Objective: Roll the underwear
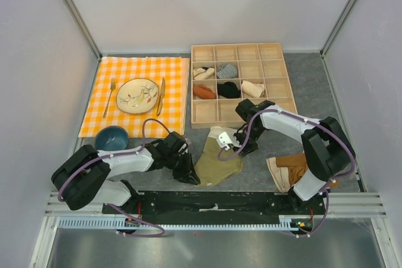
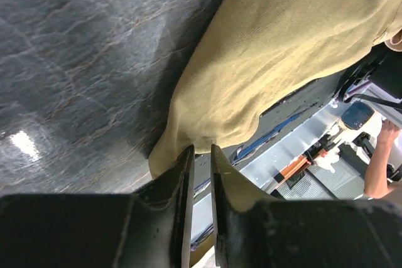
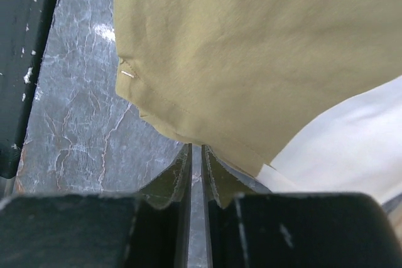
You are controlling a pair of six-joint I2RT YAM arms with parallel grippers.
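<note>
An olive-khaki piece of underwear (image 1: 217,164) with a white band lies flat on the dark counter between my grippers. In the left wrist view my left gripper is at the cloth's near edge (image 2: 226,86), its fingertips close together with a narrow gap; whether cloth is between them is unclear. In the right wrist view my right gripper is at the olive edge beside the white band (image 3: 345,136), fingertips nearly together; I cannot see clearly what lies between them.
A wooden divider box (image 1: 207,114) with rolled garments stands behind. A checked cloth with a plate (image 1: 135,95) is back left, a blue bowl (image 1: 112,138) left. Folded brown and cream clothes (image 1: 281,174) lie right. The counter's front edge is close below the underwear.
</note>
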